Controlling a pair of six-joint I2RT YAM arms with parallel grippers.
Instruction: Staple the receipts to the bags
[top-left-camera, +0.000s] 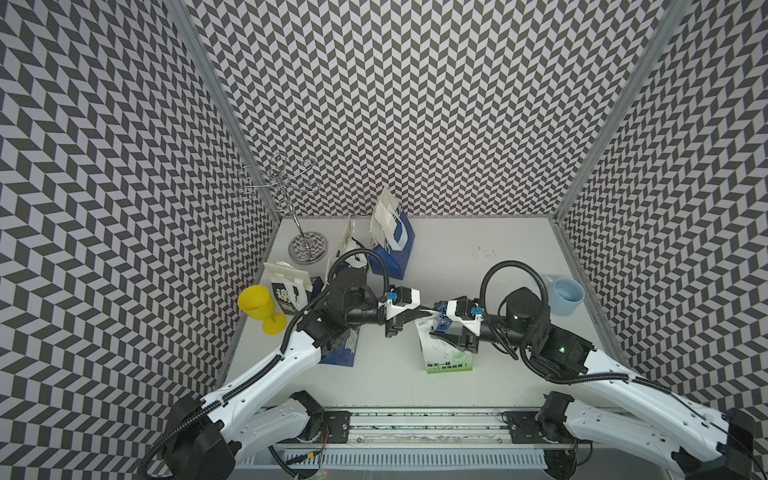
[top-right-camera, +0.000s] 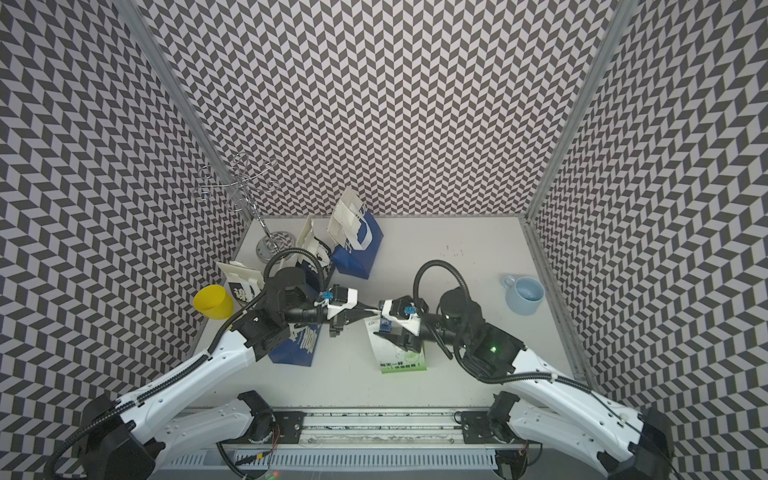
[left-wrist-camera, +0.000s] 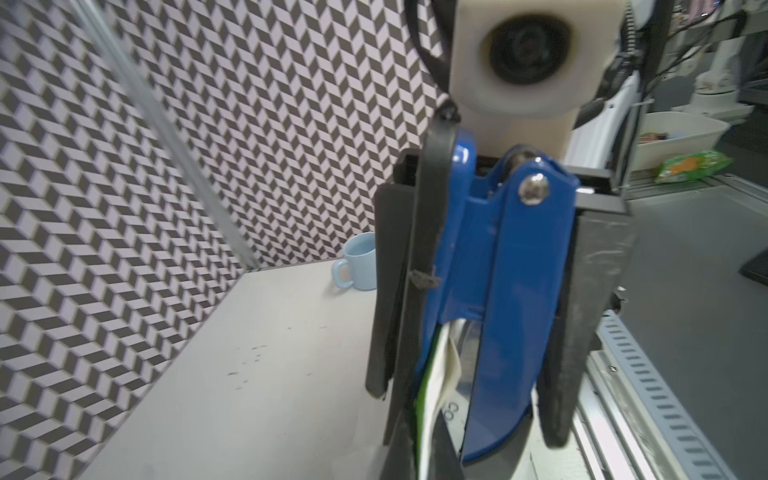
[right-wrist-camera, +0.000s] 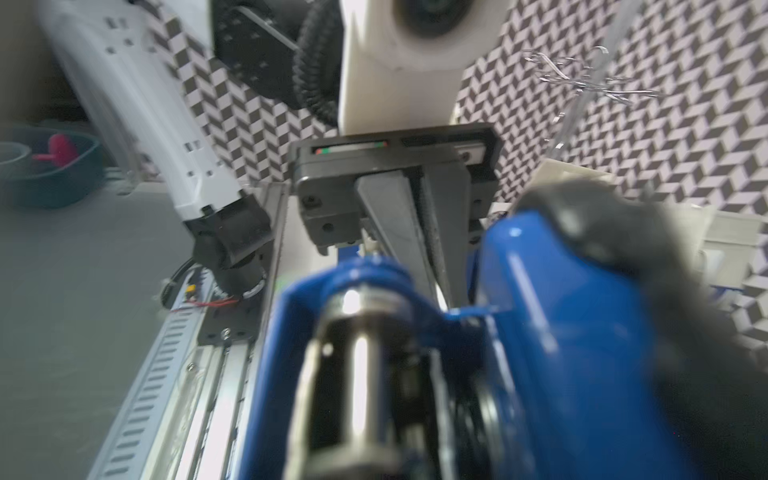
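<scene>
A blue stapler (left-wrist-camera: 516, 304) is held by my right gripper (top-left-camera: 445, 323), with a dark finger (left-wrist-camera: 592, 320) on each side of it. My left gripper (top-left-camera: 432, 310) meets it from the left, fingers (right-wrist-camera: 392, 224) shut. Thin white and green paper (left-wrist-camera: 430, 400) runs down between the left fingertips and into the stapler's mouth; whether it is bag edge, receipt or both I cannot tell. Below both grippers is a white and green bag (top-left-camera: 448, 358) with dark print, its upper part partly covered by the right hand.
Blue and cream bags (top-left-camera: 393, 248) stand at the back left, one of them partly behind the left arm. A yellow goblet (top-left-camera: 257, 302) and a metal rack (top-left-camera: 307, 247) are on the left, a blue mug (top-left-camera: 566, 296) on the right. The back right is clear.
</scene>
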